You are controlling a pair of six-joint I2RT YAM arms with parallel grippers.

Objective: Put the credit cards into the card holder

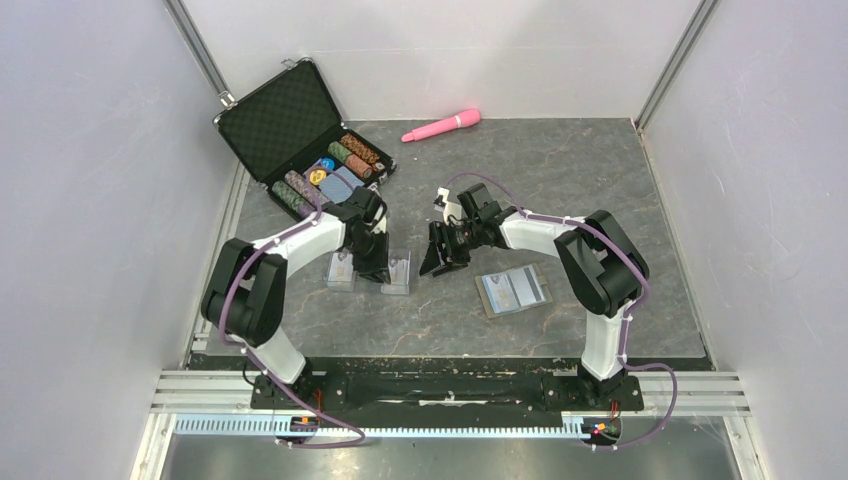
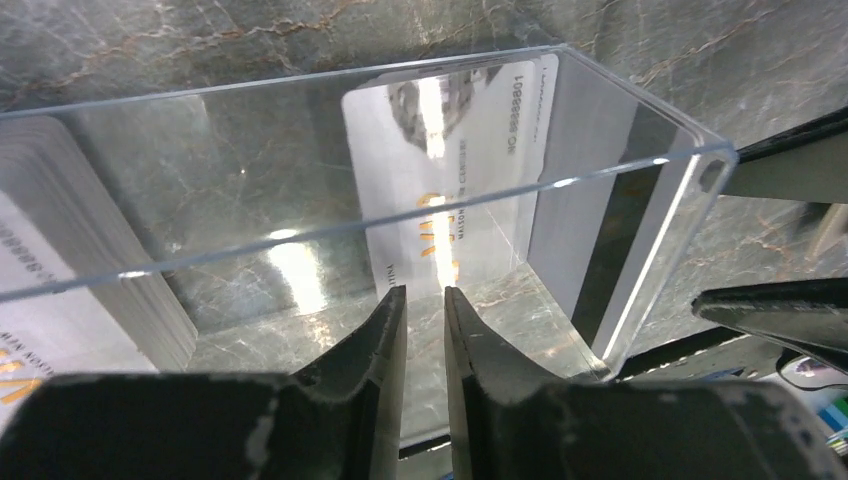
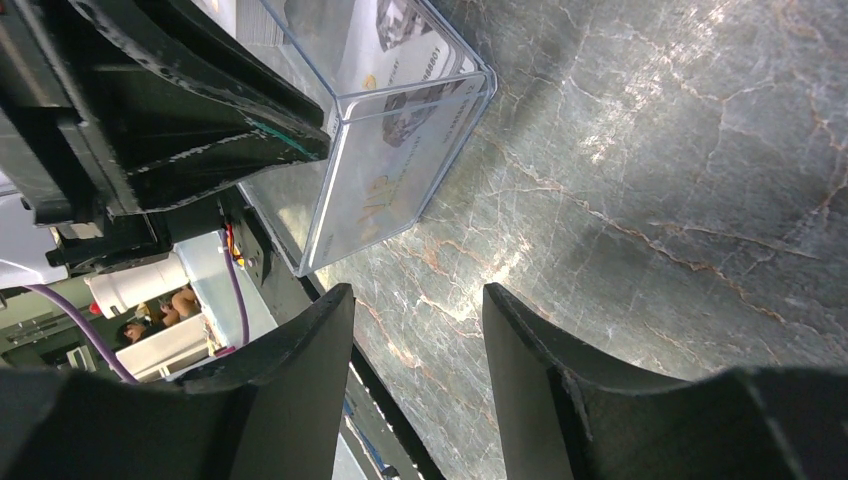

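The clear card holder (image 2: 270, 160) is a long open box. In the left wrist view, a card stack (image 2: 50, 310) fills its left end and a white card (image 2: 385, 165) leans at the other end. My left gripper is over the box, its fingertips slightly apart with nothing visible between them; whether they touch a wall is unclear. From above, this gripper (image 1: 379, 278) partly covers the box's middle. Just right of the box, my right gripper (image 1: 438, 266) is open and empty; the right wrist view shows bare table between its fingers, with the holder's end wall (image 3: 395, 175) beyond.
A flat tan-edged holder (image 1: 514, 290) with pale blue and white cards lies at front right. The open black case (image 1: 290, 110) of poker chips stands at back left. At the back rests a pink microphone-shaped object (image 1: 440, 126). Table right of the middle is largely clear.
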